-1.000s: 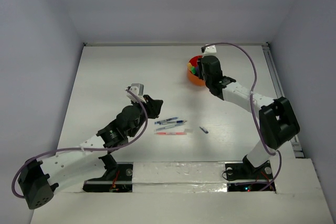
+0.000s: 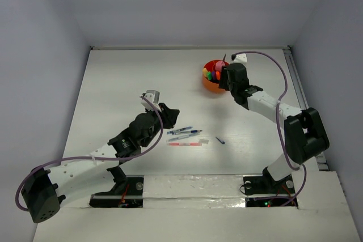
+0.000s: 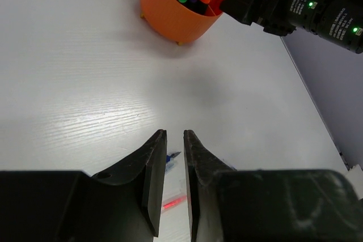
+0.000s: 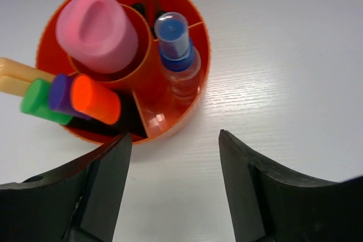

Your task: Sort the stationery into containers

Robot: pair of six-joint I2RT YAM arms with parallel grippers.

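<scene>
An orange divided container (image 2: 210, 86) stands at the back right, holding a pink item (image 4: 96, 29), markers with green (image 4: 39, 100), purple and orange caps, and a clear, blue-ringed bottle-like item (image 4: 178, 60). Beside it, my right gripper (image 2: 226, 80) is open, with nothing between its fingers in its wrist view. My left gripper is shut and empty, above the table left of several loose pens (image 2: 184, 131). A red pen (image 2: 184, 144) lies nearest the front, and a short blue item (image 2: 220, 140) lies apart to the right.
The white table (image 2: 119, 72) is clear at the back left and middle. Grey walls bound the workspace at the back and sides.
My right gripper has moved right and slightly toward the front, uncovering more of the container in the top view. My left gripper has shifted slightly to the right.
</scene>
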